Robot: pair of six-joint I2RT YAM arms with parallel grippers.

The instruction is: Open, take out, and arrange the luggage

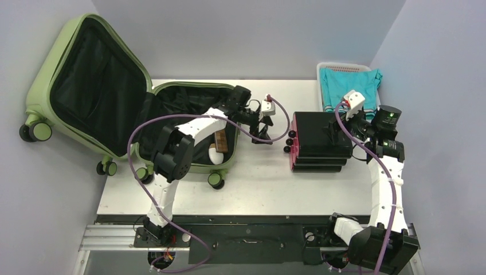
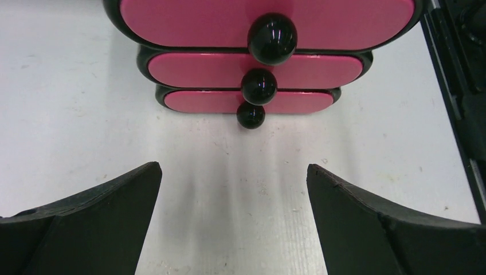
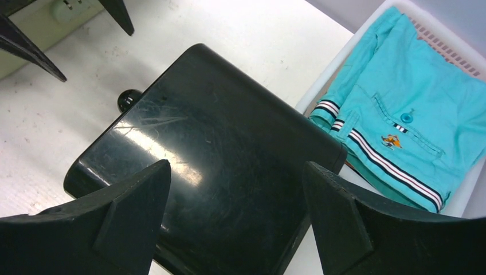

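A stack of black boxes (image 1: 314, 126) with pink end faces (image 2: 269, 23) and black knobs (image 2: 259, 85) lies on the table's right half. The left gripper (image 1: 262, 133) is open just left of that pink side, nothing between its fingers. My right gripper (image 1: 338, 129) hangs over the stack's top, fingers apart, nothing held; the black top (image 3: 206, 132) fills much of the right wrist view. The green suitcase (image 1: 54, 63) lies open at left, with a brown item (image 1: 220, 141) and a white item (image 1: 216, 156) inside.
A white basket (image 1: 318, 71) with folded turquoise clothing (image 1: 349, 83) stands behind the stack against the back right. The table's front centre (image 1: 258, 195) is clear. Walls close in at the back and sides.
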